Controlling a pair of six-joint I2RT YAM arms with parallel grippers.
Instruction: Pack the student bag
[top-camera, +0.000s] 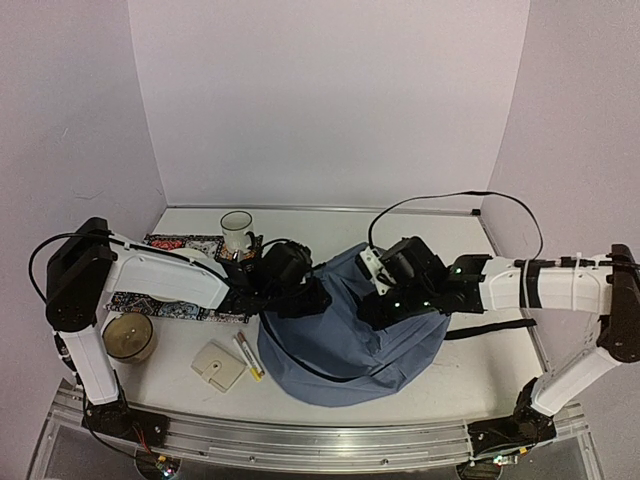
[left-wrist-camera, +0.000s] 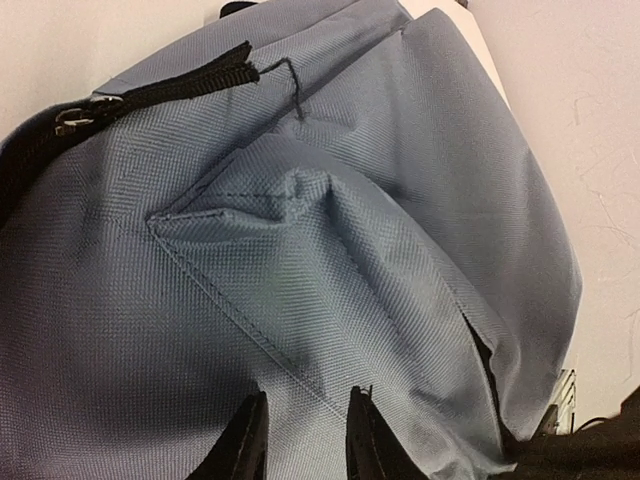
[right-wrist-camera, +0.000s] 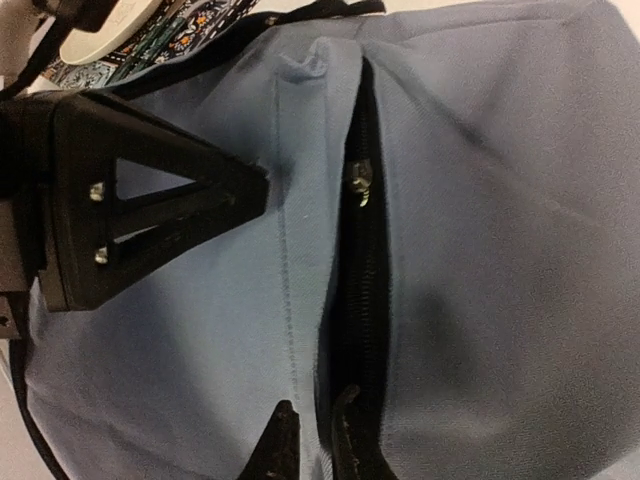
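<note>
The blue-grey bag (top-camera: 320, 350) lies flat on the table beneath both grippers. My left gripper (top-camera: 318, 298) is over its left part; in the left wrist view its fingers (left-wrist-camera: 245, 440) stand apart above smooth cloth, with nothing gripped between them. My right gripper (top-camera: 368, 312) is low over the bag's middle, at a zipped slit. In the right wrist view, its fingers (right-wrist-camera: 280, 440) lie either side of the slit's cloth edge; whether they pinch it cannot be told. A metal zipper pull (right-wrist-camera: 360, 182) sits near the slit's upper end, and dark lining shows inside.
On the left stand a white mug (top-camera: 237, 230) and a round brown glass bowl (top-camera: 130, 338). A beige wallet (top-camera: 218, 366) and pens (top-camera: 248, 356) lie beside the bag. Behind the left arm is a patterned cloth (top-camera: 130, 305). A black strap (top-camera: 490, 328) extends right.
</note>
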